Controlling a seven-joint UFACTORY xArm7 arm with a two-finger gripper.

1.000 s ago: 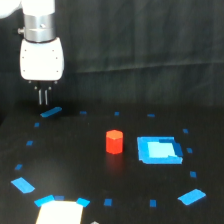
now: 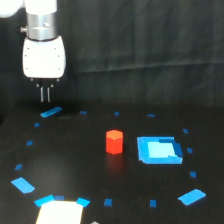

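Observation:
High at the left, my white gripper (image 2: 45, 94) hangs above the dark table, its two thin fingers pointing down. A narrow dark gap shows between the fingers, with nothing in it. Well to its right and lower, a red block (image 2: 114, 142) with a hexagonal outline sits on the table. Farther right lies a blue tray (image 2: 141, 151) with a pale light-blue inside. The red block is outside the tray, apart from it on its left. My gripper touches neither of them.
Blue tape strips (image 2: 22, 185) and small blue marks are spread over the black table. A white object (image 2: 60, 213) is cut off by the bottom edge at the left. Bare table lies between block and tray. A dark curtain (image 2: 140, 50) hangs behind.
My gripper has shifted slightly to the right and a little upward in the picture. The red block and the blue tray have not moved.

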